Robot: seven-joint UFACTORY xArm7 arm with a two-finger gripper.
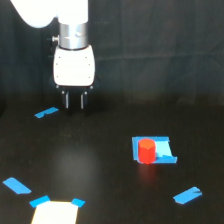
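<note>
A white robot arm (74, 35) hangs at the upper left of the camera view. Its gripper (74, 100) points down with two dark fingers apart and nothing visible between them, above the dark table. A red cylinder (147, 151) stands on a light patch outlined with blue tape (166, 159) right of centre, well away from the gripper.
A pale square (54, 215) edged with blue tape lies at the front left. Loose blue tape strips (17, 186) mark the table, one at front right (187, 195). The middle of the table is clear.
</note>
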